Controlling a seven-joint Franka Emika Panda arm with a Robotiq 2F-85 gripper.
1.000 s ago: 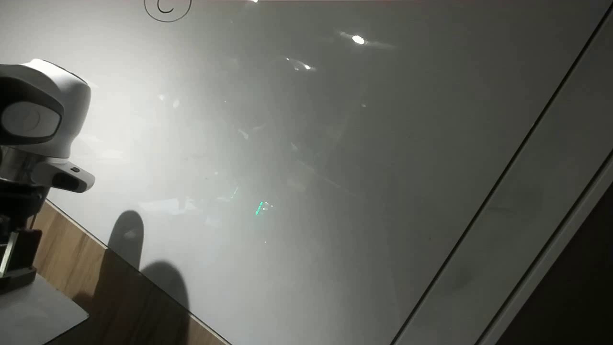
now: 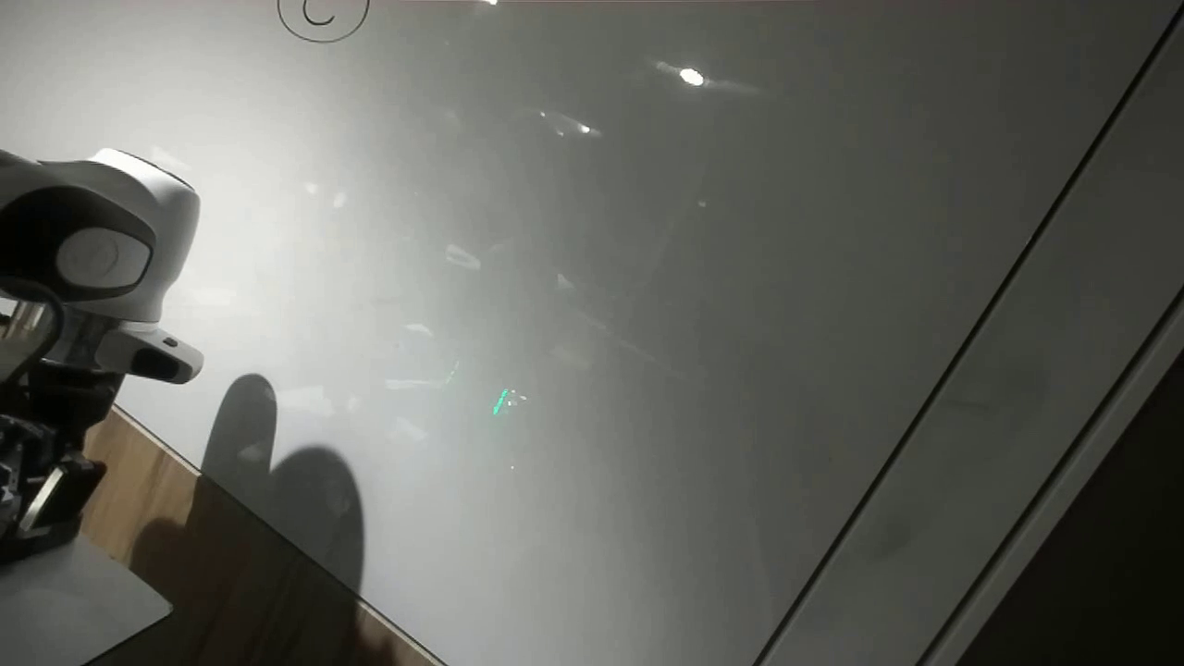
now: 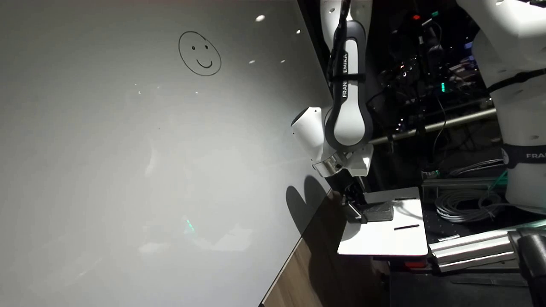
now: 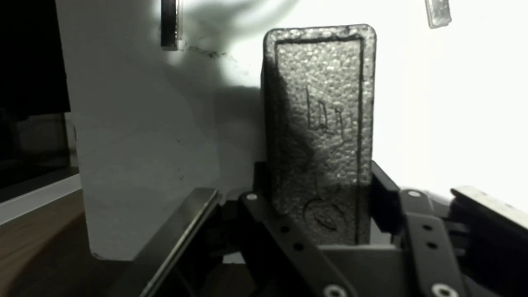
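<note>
In the wrist view a grey rectangular block point(image 4: 321, 114) with a textured top, probably a whiteboard eraser, stretches away from between the fingers. My gripper is shut on its near end, with a dark pad point(image 4: 385, 198) against its right side. In exterior view 2 the same block point(image 3: 379, 212) is at the white tray point(image 3: 379, 243), low over or on its surface; I cannot tell which. A smiley face point(image 3: 200, 53) is drawn in black on the large whiteboard point(image 3: 128, 153). Exterior view 1 shows only the lower part of that drawing point(image 2: 323, 41).
Two dark thin pieces, one of them a bar point(image 3: 407, 227), lie on the tray beside the block. A wooden strip point(image 3: 302, 266) runs along the whiteboard's edge. At the right stand a second white arm point(image 3: 527, 117) and coiled cables point(image 3: 468, 204). The whiteboard's face is clear except for the smiley drawing.
The arm's wrist has shifted right and slightly down in exterior view 1, and the hand has tilted. Its shadow on the whiteboard has moved up. The smiley drawing is unchanged.
</note>
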